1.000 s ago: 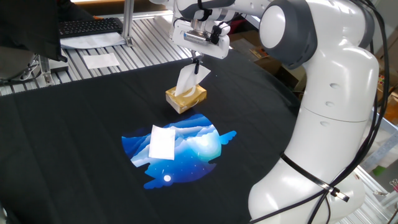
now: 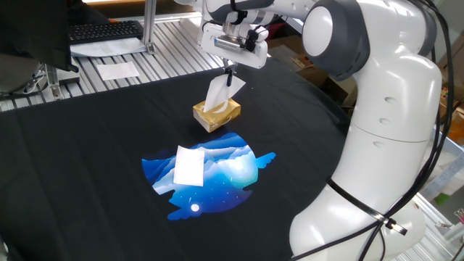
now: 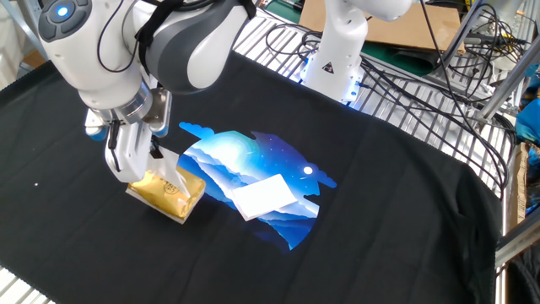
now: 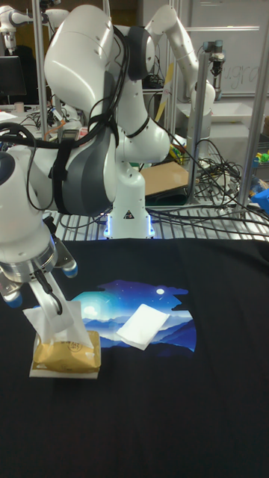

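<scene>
A gold-and-white tissue pack [image 2: 217,114] is on the black cloth, beyond the blue picture in exterior view 1. From its top opening a white tissue [image 2: 218,93] stands up, its lower end still inside the pack. My gripper [image 2: 229,77] is directly above the pack, pointing down. Its dark fingers are close together at the tissue's upper part, shut on it. In exterior view 2 the hand hides part of the pack [image 3: 173,198] and the fingertips. The third view shows the tissue [image 4: 60,325] spread upright in front of the fingers.
A flat white sheet [image 2: 189,166] lies on the blue mountain picture [image 2: 235,172] beside the pack. Black cloth [image 2: 80,188] around them is clear. Behind are a slatted metal surface [image 2: 181,54], a keyboard [image 2: 105,31] and another paper [image 2: 118,70]. The arm's base stands at the right.
</scene>
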